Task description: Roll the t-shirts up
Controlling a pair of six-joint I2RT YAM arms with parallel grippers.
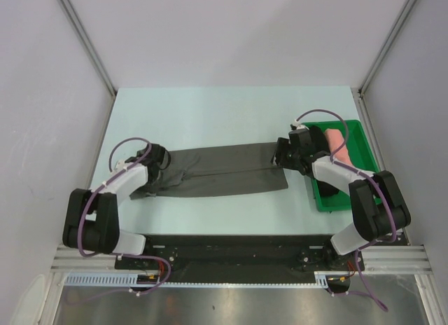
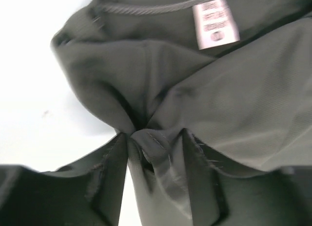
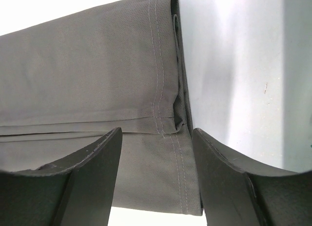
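Note:
A dark grey T-shirt (image 1: 231, 157) lies folded in a long strip across the white table. Its left end is bunched; in the left wrist view crumpled cloth (image 2: 161, 148) and a label (image 2: 214, 24) show. My left gripper is part open at that end, with a fold of cloth between its fingertips; whether it grips is unclear. My right gripper is open over the shirt's right end, where a stitched hem (image 3: 161, 65) and a lengthwise fold show.
A green bin (image 1: 353, 136) holding black and pink cloth (image 1: 334, 139) stands at the right, close to the right arm. The table (image 1: 217, 111) is clear behind and in front of the shirt.

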